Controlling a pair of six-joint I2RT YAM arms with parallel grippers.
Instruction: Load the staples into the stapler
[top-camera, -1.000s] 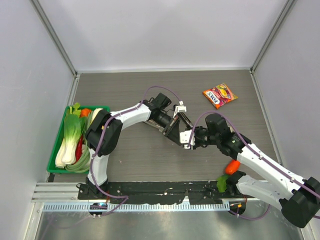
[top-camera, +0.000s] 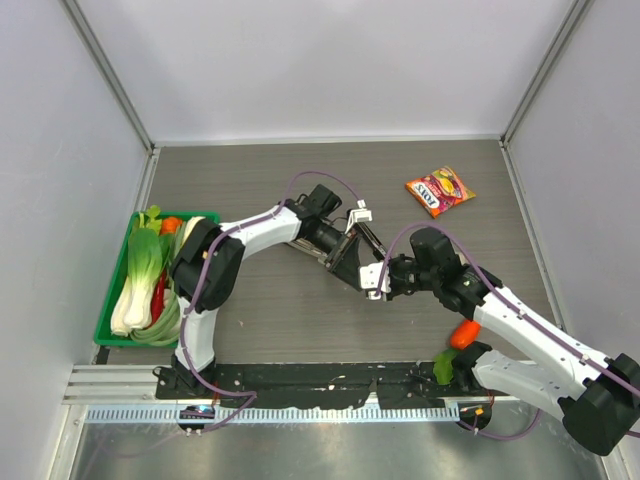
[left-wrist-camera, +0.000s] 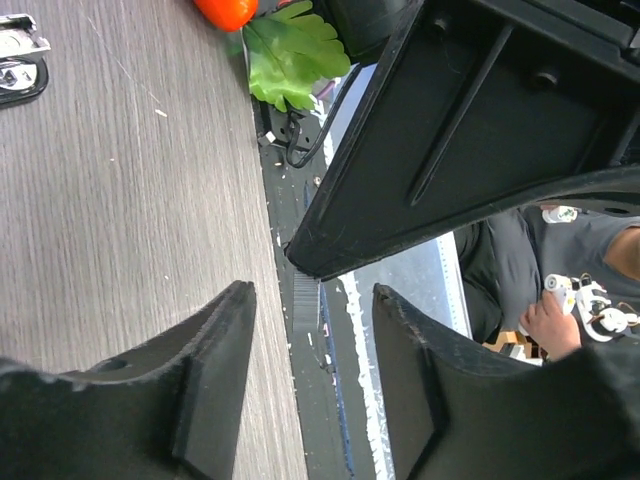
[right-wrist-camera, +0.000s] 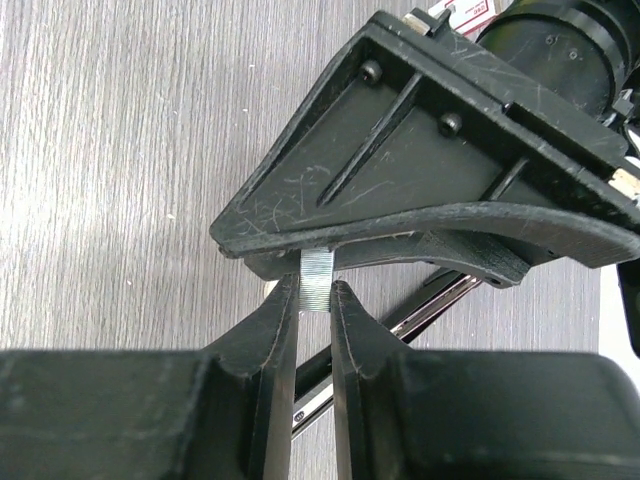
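Observation:
A small silver strip of staples (right-wrist-camera: 317, 279) is pinched between the fingertips of my right gripper, which is shut on it. My left gripper stands open, its fingers on either side of the same staples (left-wrist-camera: 306, 302) and clear of them. The two grippers meet above the middle of the table in the top view, where the staples are too small to make out. Beneath the grippers in the right wrist view lies the open stapler (right-wrist-camera: 405, 325), black with a metal channel, partly covered by the fingers.
On the left stands a green basket (top-camera: 103, 318) of vegetables. A red snack bag (top-camera: 440, 190) lies at the back right. By the right arm's base are an orange-red vegetable (top-camera: 464, 334) and a green leaf (top-camera: 444, 367). The table's front middle is bare.
Both arms look nearly still from above.

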